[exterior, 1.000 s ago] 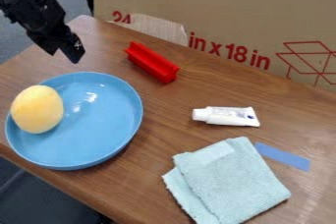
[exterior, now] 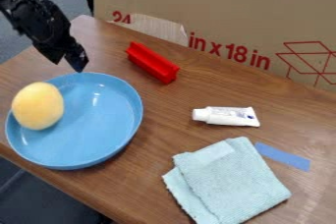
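Observation:
My black gripper [exterior: 69, 59] hangs at the upper left, just above the back rim of a blue plate [exterior: 105, 130]. A yellow oval object [exterior: 38, 105] lies on the left part of the plate. Whether the fingers are open or shut is hard to tell; I see nothing clearly held.
A red block [exterior: 151, 63] lies behind the plate. A white tube [exterior: 226, 116], a folded light-blue cloth [exterior: 226, 183] and a blue tape strip [exterior: 282, 156] are on the right. A cardboard box [exterior: 223, 22] stands along the back. The table's middle is fairly clear.
My gripper has moved down and a little right toward the plate's back rim since a second ago. The objects on the table have not moved.

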